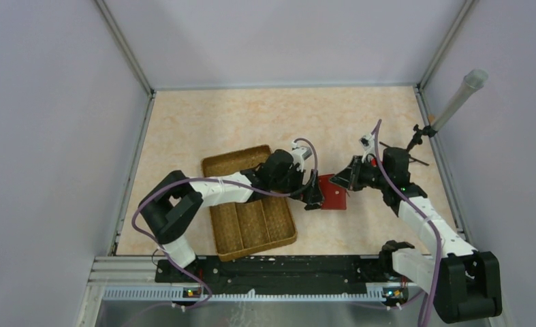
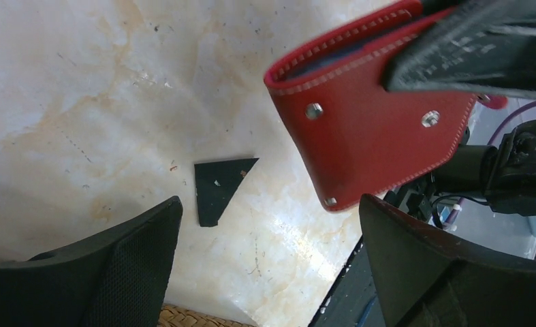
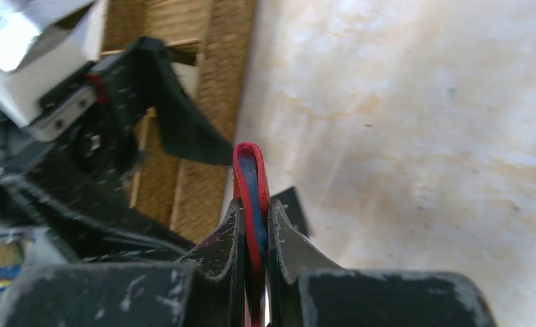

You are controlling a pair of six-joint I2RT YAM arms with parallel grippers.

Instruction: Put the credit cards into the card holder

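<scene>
The red leather card holder (image 1: 334,196) is held above the table by my right gripper, shut on its side. In the left wrist view the card holder (image 2: 374,129) shows its stitched edge and metal studs, with a dark strip inside its open top; whether that is a card or lining I cannot tell. My left gripper is open and nothing is gripped between its fingers. It stands close to the card holder's left side in the top view. No separate credit card can be made out.
A woven tray (image 1: 251,246) with compartments lies under and beside my left arm. A flat black piece (image 2: 217,191) rests on the table below the grippers. The back of the tabletop (image 1: 251,112) is clear.
</scene>
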